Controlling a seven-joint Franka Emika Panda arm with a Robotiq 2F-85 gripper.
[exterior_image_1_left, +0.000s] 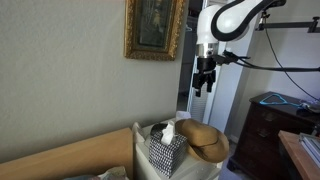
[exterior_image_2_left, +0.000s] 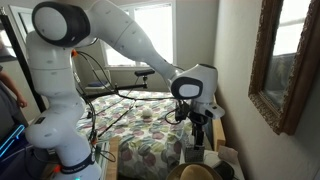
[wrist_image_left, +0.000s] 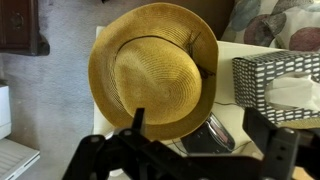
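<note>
A tan straw hat (wrist_image_left: 155, 78) with a dark cord lies on the pale bedside surface, filling the middle of the wrist view. Beside it stands a black-and-white patterned tissue box (exterior_image_1_left: 165, 154) with a white tissue (exterior_image_1_left: 168, 133) sticking up. High above the hat and the box, touching neither, hangs my gripper (exterior_image_1_left: 203, 85). Its fingers (wrist_image_left: 138, 121) are spread apart, and nothing shows between them. In exterior view 2 the hat (exterior_image_2_left: 193, 173) is only partly visible at the lower edge, below the arm.
A dark device (wrist_image_left: 210, 135) lies between hat and box, partly covered by the gripper in the wrist view. A gold-framed picture (exterior_image_1_left: 155, 29) hangs on the wall. The bed (exterior_image_2_left: 130, 118) lies beyond the arm, and a dark dresser (exterior_image_1_left: 262, 135) stands at the right.
</note>
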